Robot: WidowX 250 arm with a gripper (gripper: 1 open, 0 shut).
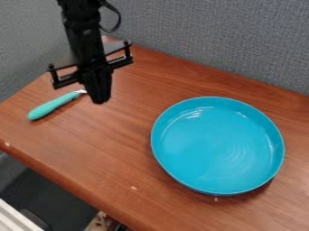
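Note:
My black gripper (99, 88) hangs over the left part of the wooden table, just right of a scoop with a teal handle (53, 106) that lies flat on the wood. The gripper hides the scoop's metal head. Whether the fingers are open or shut is hard to make out from this view.
A blue plate (218, 143) sits on the right of the table. A grey padded wall (218, 36) runs along the back. The middle of the table is clear. The table's left edge drops to a dark floor.

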